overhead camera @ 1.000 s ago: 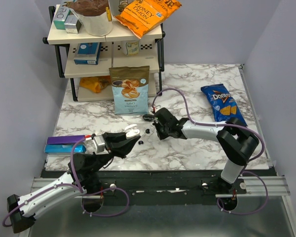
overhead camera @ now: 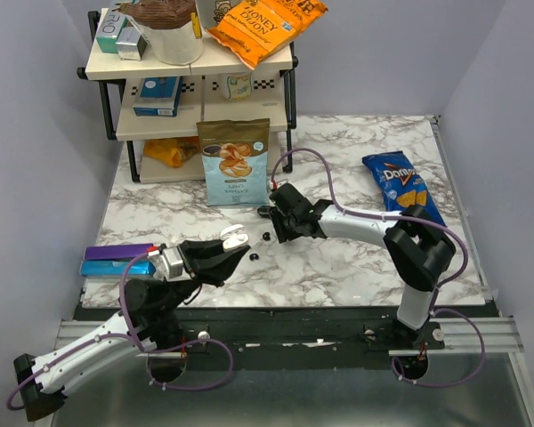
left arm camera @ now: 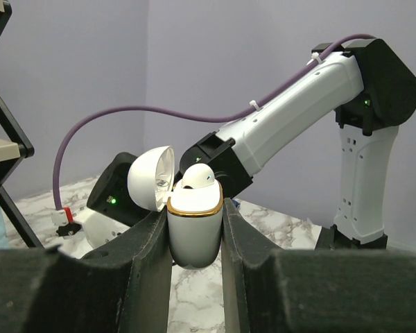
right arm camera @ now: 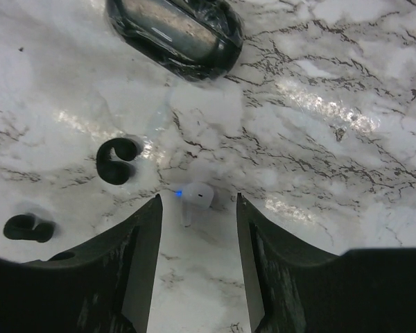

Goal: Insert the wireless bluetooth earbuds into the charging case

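Observation:
Held up over the left front of the table, the white charging case (left arm camera: 195,239) has its lid (left arm camera: 151,178) raised. My left gripper (overhead camera: 238,253) is shut on it, one finger on either side. A rounded white piece (left arm camera: 198,176) shows at the case's top; whether it is a seated earbud I cannot tell. In the right wrist view a white earbud (right arm camera: 197,195) with a small blue light lies on the marble, its stem towards me. My right gripper is open above it, with the earbud in line with the gap between its fingertips.
Two black C-shaped pieces (right arm camera: 116,161) lie left of the earbud, with a glossy black case (right arm camera: 184,38) beyond. A chips bag (overhead camera: 236,165) stands before the shelf, and a blue Doritos bag (overhead camera: 402,187) lies at right. The front right marble is clear.
My right arm has come left, its gripper now closer to the black pieces. The left arm and the case have barely moved.

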